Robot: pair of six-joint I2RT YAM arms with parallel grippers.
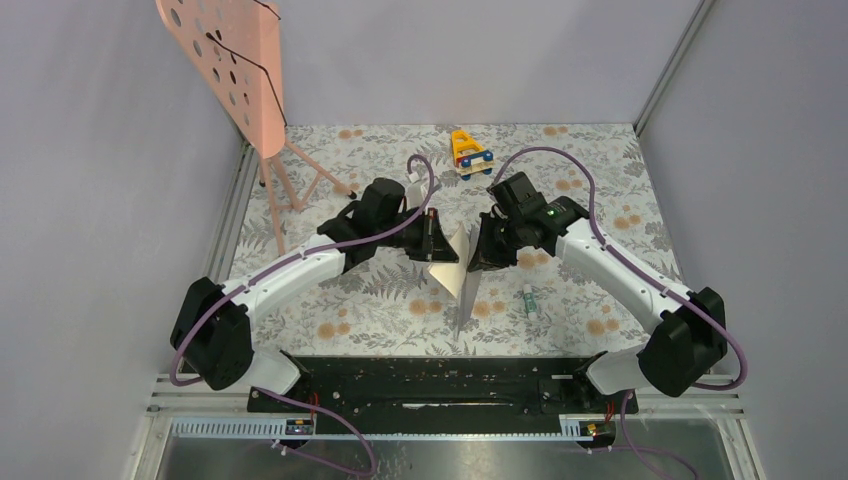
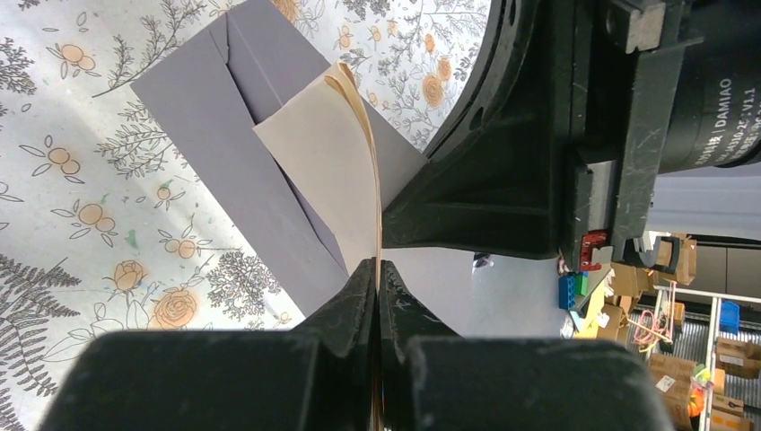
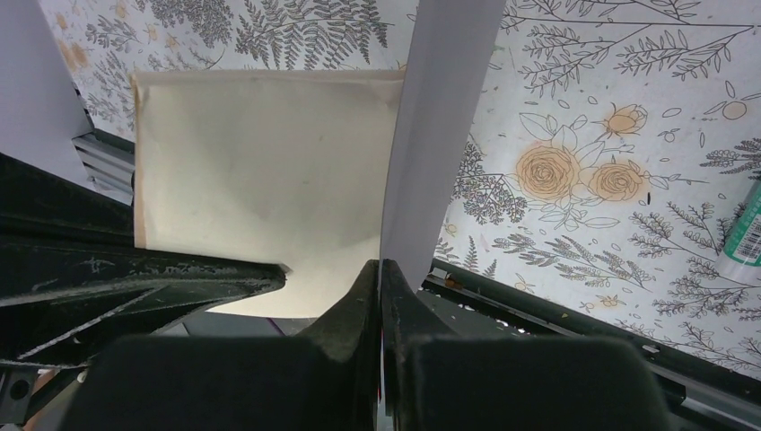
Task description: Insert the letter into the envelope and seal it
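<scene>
A folded cream letter [image 1: 447,276] is pinched in my left gripper [image 1: 455,257], which is shut on its edge. The grey envelope [image 1: 470,290] hangs beside it, gripped along its edge by my right gripper [image 1: 475,262], also shut. In the left wrist view, the letter [image 2: 319,153] stands in front of the envelope's [image 2: 224,148] open slit, one corner overlapping it. Whether any of the letter is inside the slit, I cannot tell. From the right wrist view, the envelope [image 3: 440,117] appears nearly edge-on, with the letter [image 3: 269,171] on its left side.
A green-and-white glue stick [image 1: 530,302] lies on the patterned table right of the envelope. A yellow and blue toy [image 1: 469,153] sits at the back. The pink perforated stand [image 1: 240,70] rises at the back left. Open table lies to both sides.
</scene>
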